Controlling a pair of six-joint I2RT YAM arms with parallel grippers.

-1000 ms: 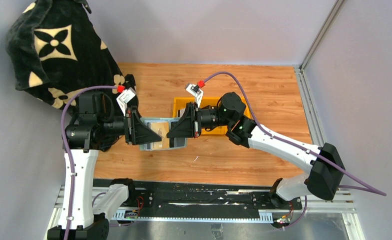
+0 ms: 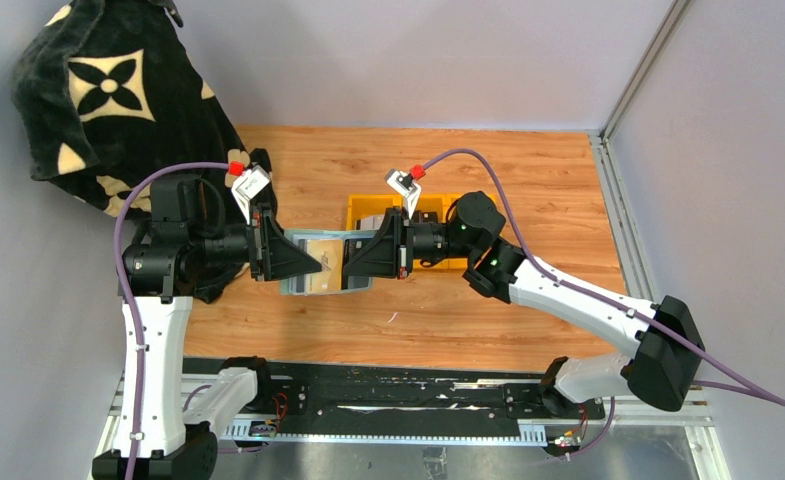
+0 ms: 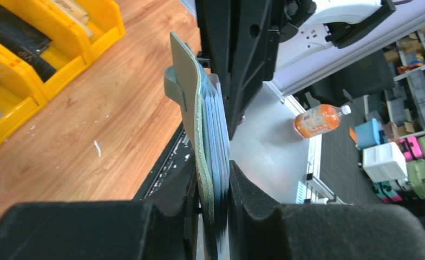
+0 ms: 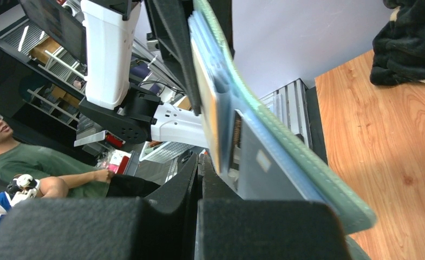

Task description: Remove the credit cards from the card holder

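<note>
The pale blue-green card holder (image 2: 295,285) hangs above the table, open, with several cards in its sleeves; a tan card (image 2: 322,275) and a dark card (image 2: 356,284) show. My left gripper (image 2: 314,264) is shut on the holder from the left; the left wrist view has the holder (image 3: 210,124) edge-on, pinched between the fingers. From the right, the tip of my right gripper (image 2: 349,271) overlaps the dark card as seen from above. In the right wrist view this gripper is shut, with nothing clearly visible between its fingers, close beside the holder (image 4: 291,157).
A yellow divided tray (image 3: 64,70) with dark and pale items stands on the wooden table (image 2: 438,335), partly beneath the right arm. A dark patterned cloth (image 2: 108,110) covers the back left. Bare wood lies at front and right.
Within the last second the right gripper has shifted slightly right. The left gripper and holder have edged toward the back since about a second ago, and the holder's tilt has changed a little.
</note>
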